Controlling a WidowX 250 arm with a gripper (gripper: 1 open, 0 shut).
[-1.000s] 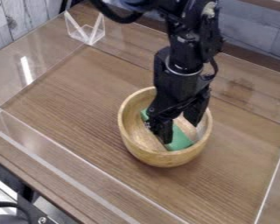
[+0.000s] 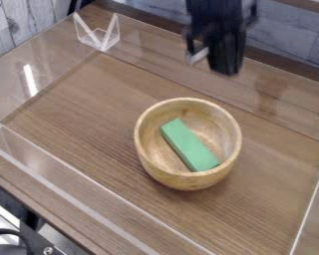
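Note:
A green block [image 2: 189, 142] lies in a round wooden bowl [image 2: 187, 177] at the middle right of the table. My black gripper [image 2: 195, 52] is raised at the top of the view, behind and above the bowl, apart from it. It looks shut, with nothing seen between its fingers, though its tips are small and dark here.
A clear plastic object [image 2: 100, 30] stands at the back left. The wooden table [image 2: 69, 120] is otherwise bare, with free room left of the bowl and in front of it.
The fingers of my gripper closed in the wooden bowl without getting hold of the green block. My gripper has risen out of the bowl and moved back toward the top of the view. The green block stays in the bowl, now fully visible.

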